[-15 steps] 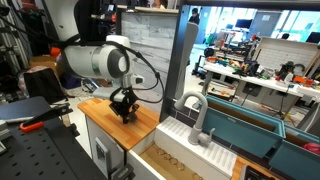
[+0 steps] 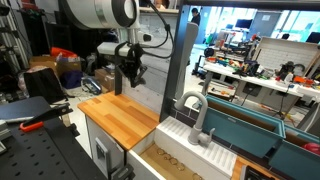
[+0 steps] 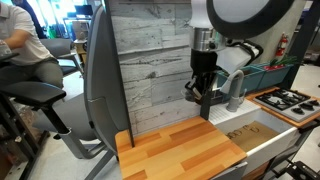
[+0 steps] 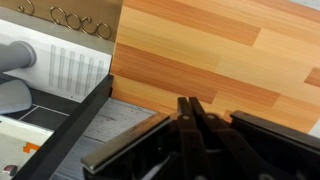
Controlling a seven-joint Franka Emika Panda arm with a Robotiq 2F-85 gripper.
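Observation:
My gripper [image 2: 134,78] hangs above the wooden counter [image 2: 118,122], in front of the grey plank wall. From the other side, the gripper [image 3: 207,98] shows over the back right of the wooden top [image 3: 165,158], clear of it. In the wrist view the dark gripper fills the lower right, its fingers close together. Whatever may sit between the fingers is too dark to make out. The counter [image 4: 215,50] spreads bare beyond it, with no loose object on the part in view.
Right of the counter stand a grey faucet [image 2: 198,112] and an open drawer [image 2: 180,165] with small rings. A tall grey post [image 2: 180,55] rises between counter and sink. A stove [image 3: 284,100] lies farther right. The plank wall [image 3: 160,65] bounds the back.
A second ago the gripper was down at the counter's surface. It has risen well above it, with the arm drawn upward. Counter, faucet and drawer have not moved.

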